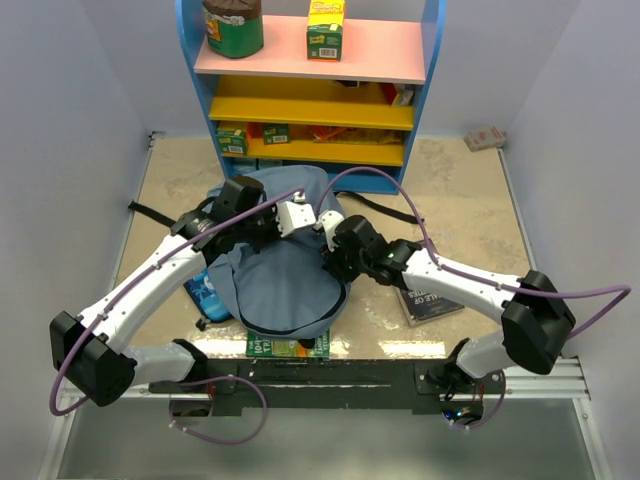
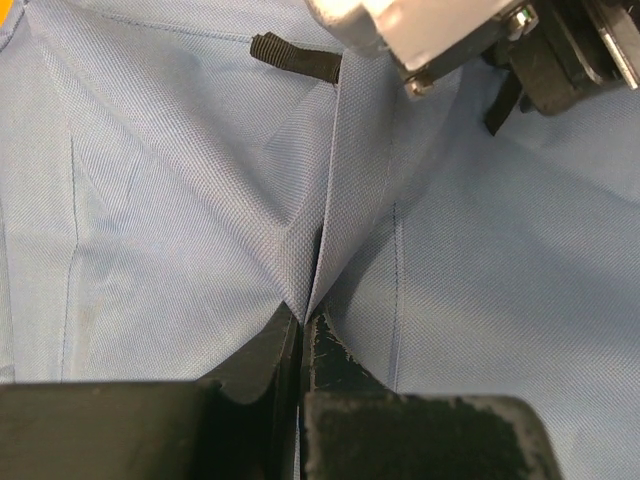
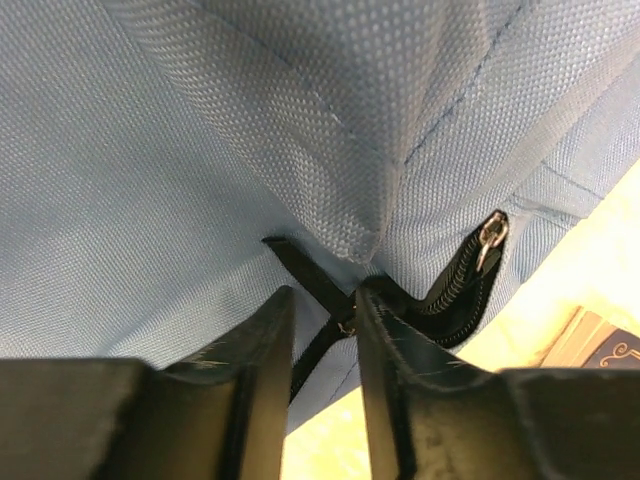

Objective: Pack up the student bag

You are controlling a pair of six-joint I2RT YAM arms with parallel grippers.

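Observation:
The blue-grey bag lies open-sided across the middle of the table. My left gripper is shut on a pinched fold of the bag fabric, seen in the left wrist view. My right gripper is at the bag's right side, fingers part open around a black zipper with a metal pull; whether it grips it I cannot tell.
A shelf with boxes stands behind. A blue case lies left of the bag, a green box at the front edge, and a dark book to the right.

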